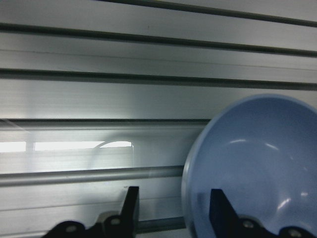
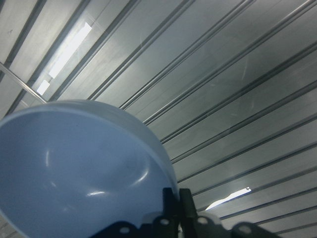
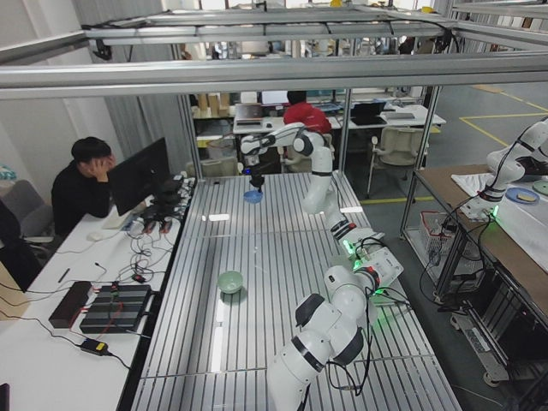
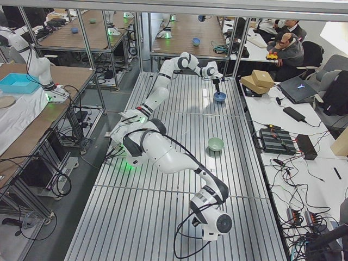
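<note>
In the left wrist view a blue bowl (image 1: 262,148) sits at the right; my left gripper is open, one finger inside the bowl and the other outside its rim. In the right wrist view my right gripper is shut on the rim of a blue bowl (image 2: 79,158), with slatted metal below. In both camera views a blue bowl (image 3: 253,196) is under the far arm's gripper. A green bowl (image 3: 229,281) (image 4: 215,143) stands nearer the table's middle.
The slatted table (image 4: 141,217) has broad bare areas. A white side table (image 3: 43,360) with electronics, cables and a monitor runs along one edge. A metal frame stands around the workspace.
</note>
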